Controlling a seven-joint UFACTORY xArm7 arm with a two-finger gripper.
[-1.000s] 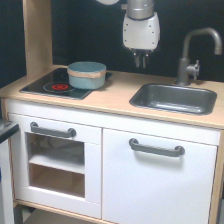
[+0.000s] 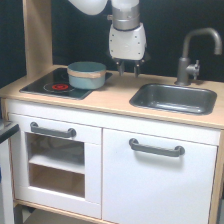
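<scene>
A teal pot (image 2: 86,78) with a pale rim sits on the black stovetop at the back left of the toy kitchen. The white arm's gripper (image 2: 128,69) hangs above the wooden counter, right of the pot and apart from it, fingers pointing down with a gap between them and nothing visible in it.
The stovetop (image 2: 52,86) has a red ring. A steel sink (image 2: 174,99) with a faucet (image 2: 186,63) fills the right. Below are a cabinet with an oven door (image 2: 54,163) and a handled white door (image 2: 158,185). The counter's middle is clear.
The arm and gripper have moved a little left and down, closer to the counter. The pot has not visibly moved.
</scene>
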